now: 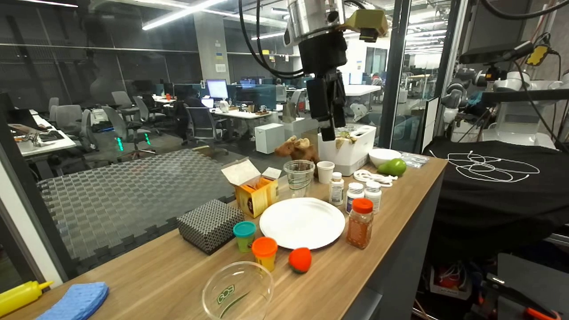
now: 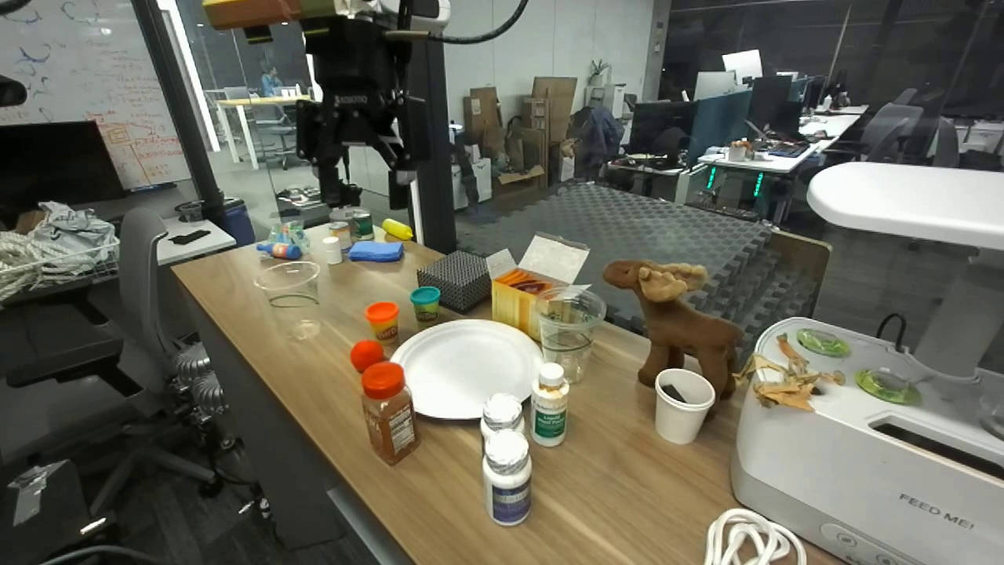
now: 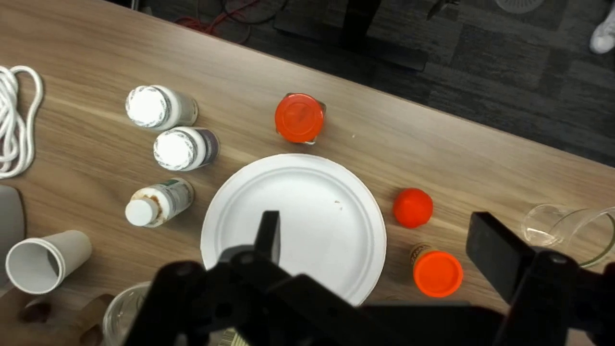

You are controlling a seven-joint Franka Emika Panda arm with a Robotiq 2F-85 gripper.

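High above the counter, my gripper [image 2: 367, 199] stands open, its fingers spread wide with nothing between them. Below it in the wrist view lies an empty white plate [image 3: 328, 230]; the fingers reach across its right part and the tub beside it. An orange-lidded tub [image 3: 438, 274] and a small red ball-like object [image 3: 412, 207] are to the plate's right there. Beyond the plate stands a red-capped spice jar [image 3: 299, 118]. Three white-capped bottles [image 1: 336, 189] cluster near the plate in the first exterior view. A teal-lidded tub [image 1: 245, 236] sits beside the orange one.
Two clear cups [image 2: 570, 329] [image 2: 292, 292] flank the plate area. A yellow open box [image 1: 257, 194], a black patterned box [image 1: 211, 225], a brown moose toy [image 2: 679, 320], a paper cup [image 2: 682, 405] and a white planter [image 1: 346, 152] line the back. Bare wood runs along the front edge.
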